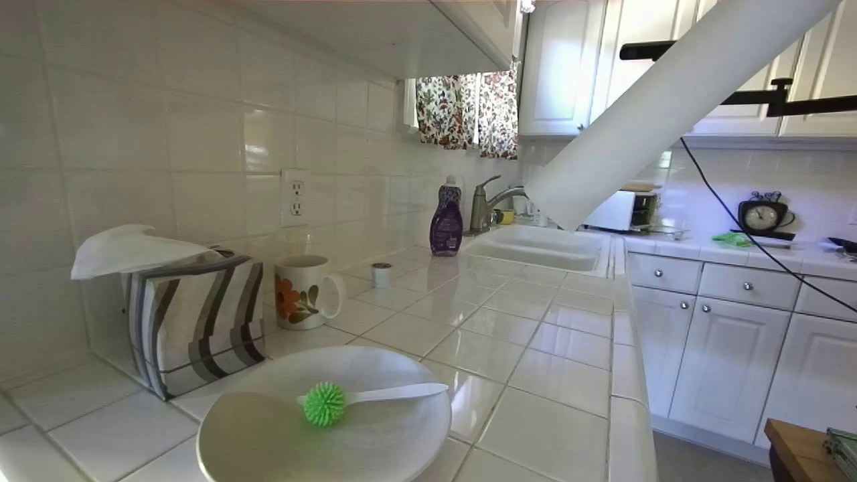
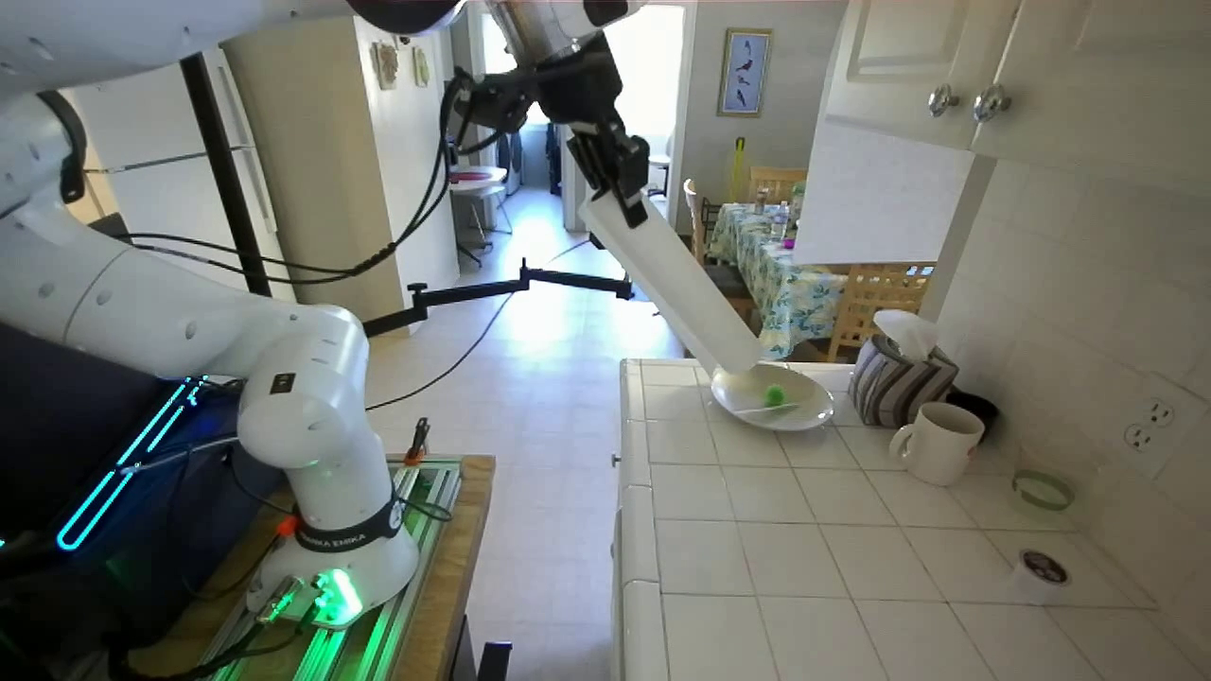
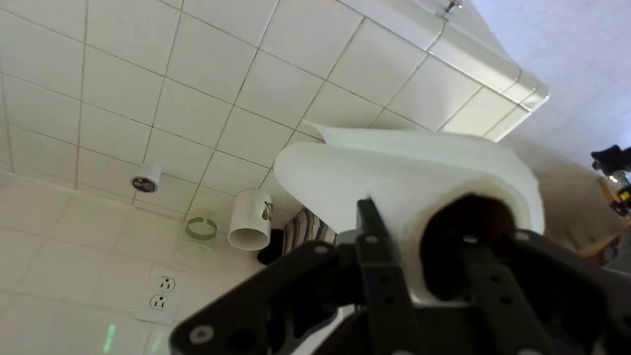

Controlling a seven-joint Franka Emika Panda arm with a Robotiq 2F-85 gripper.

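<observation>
A long white paper roll (image 1: 667, 112) slants down from the upper right in exterior view 1, where the gripper is out of frame. In exterior view 2 my gripper (image 2: 626, 210) is shut on the upper end of the roll (image 2: 681, 289). The roll's lower end appears over or beside the white plate (image 2: 808, 418); the exact gap cannot be told. From the wrist, one finger of my gripper lies outside the roll (image 3: 355, 177) and the other reaches into its dark hollow core, pinching the wall. A loose paper edge sticks out along it.
On the plate (image 1: 241, 402) lies a white-handled brush with a green spiky head (image 1: 325, 404). A striped tissue box (image 1: 197, 321), flowered mug (image 1: 303, 293), small white cup (image 1: 381, 274) and purple soap bottle (image 1: 446, 221) line the wall. The middle counter tiles are clear.
</observation>
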